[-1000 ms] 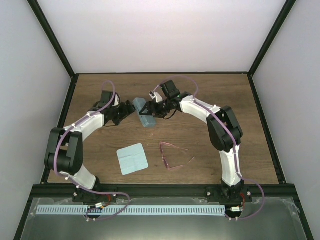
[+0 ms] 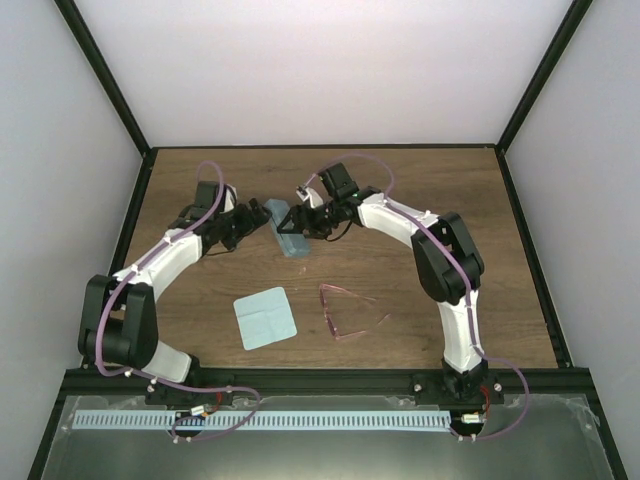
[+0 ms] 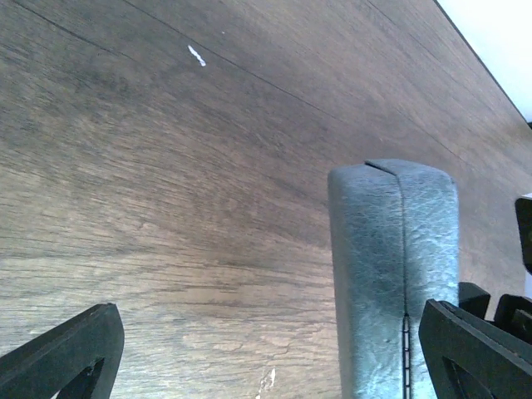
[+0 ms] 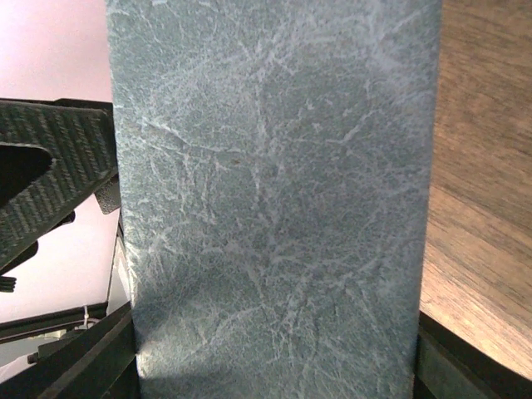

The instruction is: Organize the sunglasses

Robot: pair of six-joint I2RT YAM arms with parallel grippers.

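A grey-blue sunglasses case (image 2: 288,242) is held in my right gripper (image 2: 295,220) near the upper middle of the table; it fills much of the right wrist view (image 4: 274,199). My left gripper (image 2: 255,215) stands open just left of the case, whose end shows between and beyond its fingers in the left wrist view (image 3: 374,274). Pink-framed sunglasses (image 2: 328,325) lie on the wooden table in front, beside a pale blue cloth (image 2: 265,318).
The wooden table (image 2: 460,180) is clear at the back right and along the sides. Dark rails frame it, with white walls around.
My left arm has shifted slightly toward the front. The right gripper and case show little change, perhaps a very slight downward shift in the top view.
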